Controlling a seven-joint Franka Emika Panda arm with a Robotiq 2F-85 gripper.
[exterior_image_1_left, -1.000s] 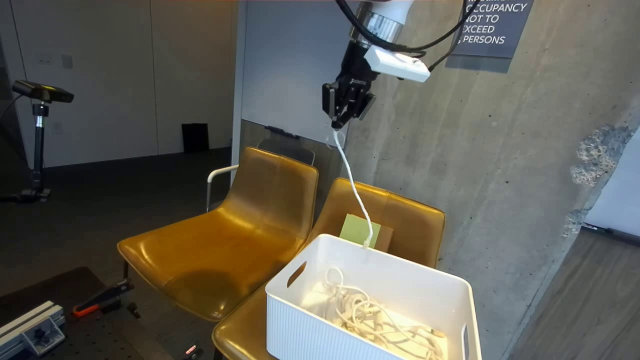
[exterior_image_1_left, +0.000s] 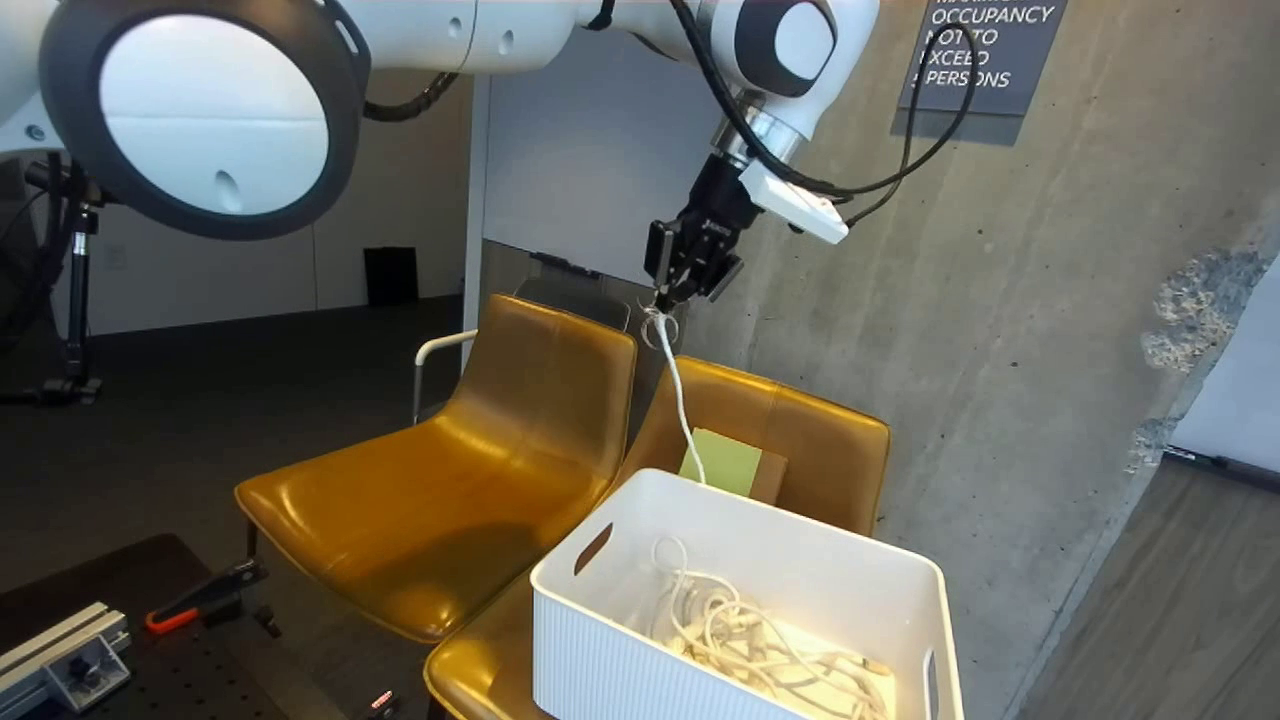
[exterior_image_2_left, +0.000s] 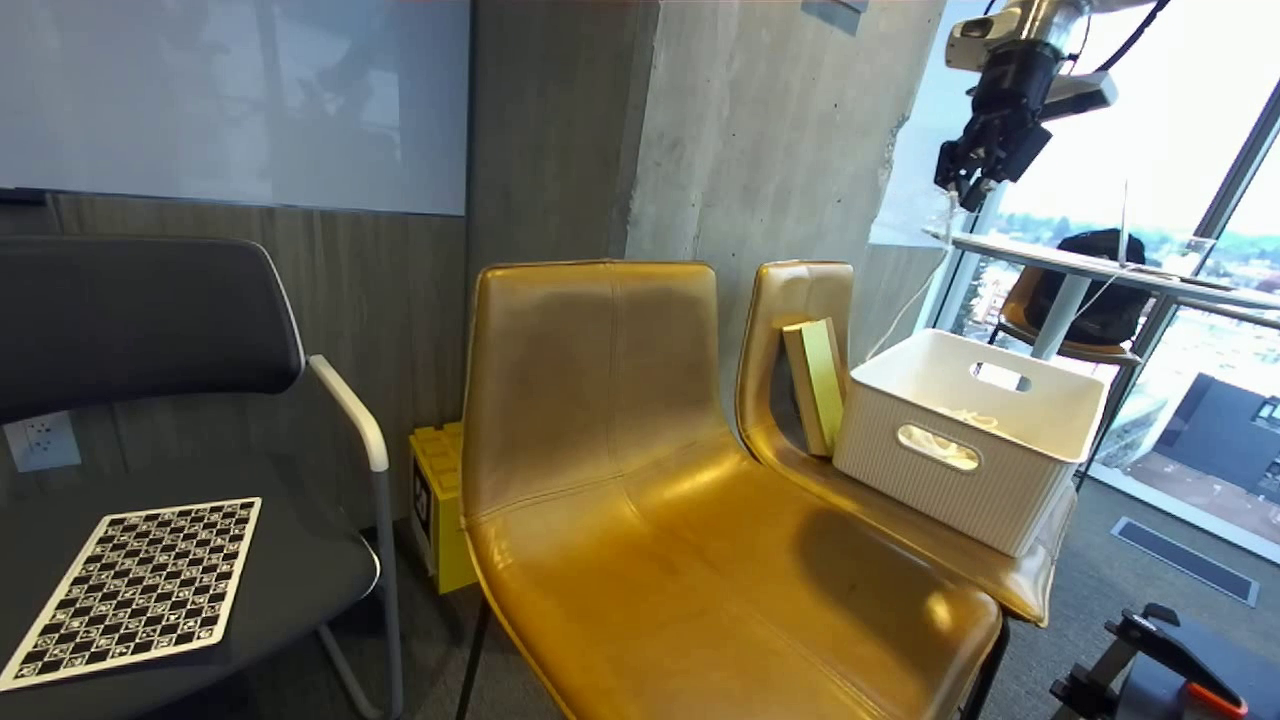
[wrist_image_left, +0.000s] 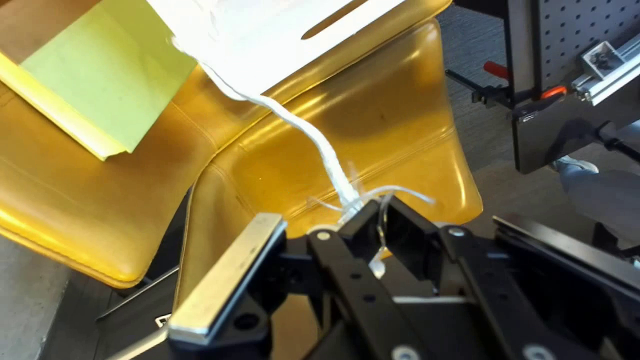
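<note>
A white cord (exterior_image_1_left: 674, 378) hangs from my gripper (exterior_image_1_left: 667, 300), whose fingers are shut on its upper end. In the wrist view, thin frayed strands of the cord (wrist_image_left: 327, 153) stick out around the fingertips of the gripper. The white ribbed bin (exterior_image_1_left: 768, 514) stands on a tan chair, below my gripper. Several loops of pale cord (exterior_image_1_left: 732, 634) lie inside it. The hanging cord (exterior_image_2_left: 902, 314) runs down to the bin's left edge in exterior view 2. Whether its lower end lies in or behind the bin, I cannot tell.
A green-and-brown box (exterior_image_1_left: 723, 462) leans on the chair back behind the bin. The neighbouring tan chair (exterior_image_1_left: 456, 480) has an empty seat. A concrete wall (exterior_image_1_left: 960, 360) rises behind. A dark worktable with a clamp (exterior_image_1_left: 204, 600) is at the lower left.
My gripper has come down and slightly left in exterior view 1, still shut on the cord. The cord's lower part has shifted left along the bin's back rim. A large arm joint now shows upper left.
</note>
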